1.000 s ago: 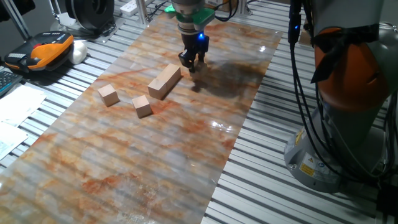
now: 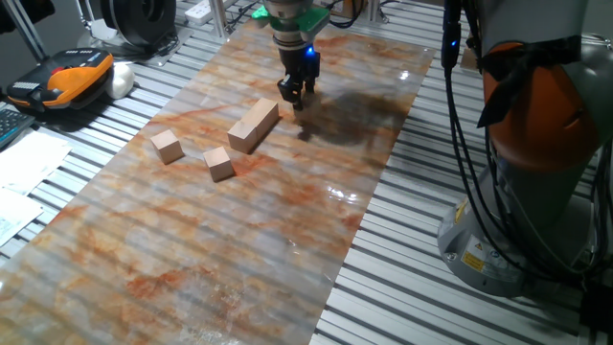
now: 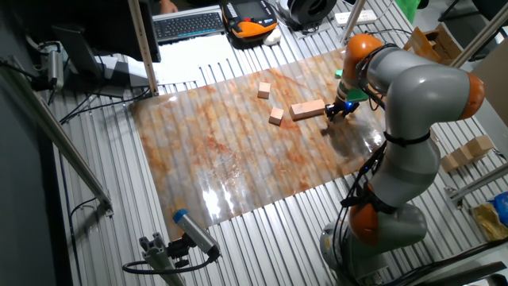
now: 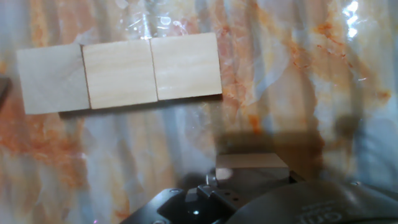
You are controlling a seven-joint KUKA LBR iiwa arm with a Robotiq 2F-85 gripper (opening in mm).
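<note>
Three pale wooden cubes pressed together form a row [image 4: 120, 73] in the upper left of the wrist view. From outside, that row looks like one long bar [image 2: 254, 126], a little nearer the camera than my gripper [image 2: 304, 99]. Low in the wrist view, a further wooden block [image 4: 252, 161] sits between my dark fingers, which appear shut on it; its lower part is hidden by the gripper. Two separate cubes, one at the left [image 2: 167, 147] and one closer to the row [image 2: 218, 164], lie apart on the marbled sheet.
The marbled sheet [image 2: 220, 268] is bare across its near half. Beyond its left edge lie an orange-and-black device [image 2: 65, 81] and papers [image 2: 29, 177]. The robot's base [image 2: 488, 249] stands to the right. More wooden blocks [image 3: 468, 153] are off the sheet, behind the arm.
My gripper has shifted very slightly over the last second. The row and the two separate cubes have stayed in place.
</note>
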